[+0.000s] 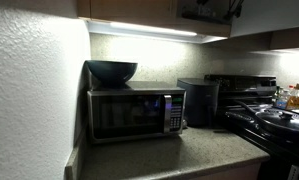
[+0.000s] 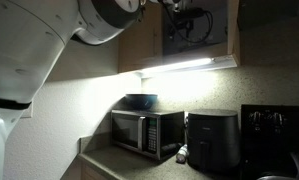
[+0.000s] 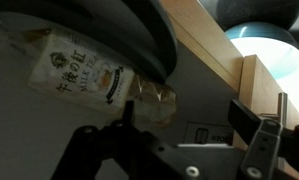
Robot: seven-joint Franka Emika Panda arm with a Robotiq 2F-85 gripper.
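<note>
In the wrist view my gripper stands open, its two dark fingers well apart and nothing seen held between them. Ahead lies a bottle with a pale label (image 3: 84, 72) bearing Japanese writing, partly behind a dark curved rim (image 3: 149, 25). A wooden edge (image 3: 201, 42) runs diagonally across, with a light blue bowl (image 3: 267, 50) beyond it at the upper right. From exterior view 2, the gripper (image 2: 197, 24) is up at the open cupboard (image 2: 224, 35), too dark there for its fingers to be made out.
Below the cupboard, a dark bowl (image 1: 111, 72) rests on the microwave (image 1: 135, 114). A black air fryer (image 2: 213, 138) stands beside it. The stove holds a lidded pan (image 1: 282, 121), and several bottles (image 1: 294, 96) stand behind. The front counter (image 1: 169, 155) is clear.
</note>
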